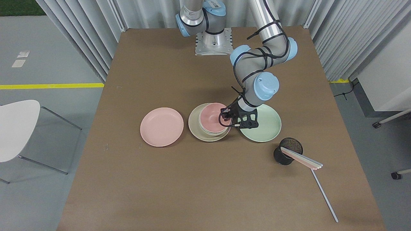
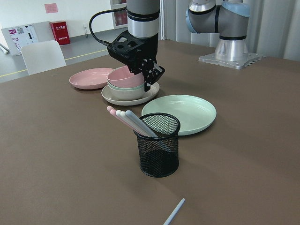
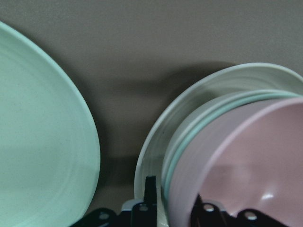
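A pink bowl [image 1: 211, 116] [image 2: 125, 78] tops nested mint and white bowls [image 2: 125, 93] on a cream plate [image 1: 200, 132]. My gripper is at the rim of the pink bowl [image 3: 251, 170], its fingers straddling the bowl walls in the wrist view; whether it grips them I cannot tell. A pink plate [image 1: 161, 127] lies to the front view's left of the stack, a mint plate [image 1: 262, 129] to its right.
A black mesh cup [image 1: 282, 157] holds several chopsticks, and a loose pale stick [image 1: 324, 196] lies near it. The base of my own arm [image 1: 214, 46] stands at the back. The table's front is clear.
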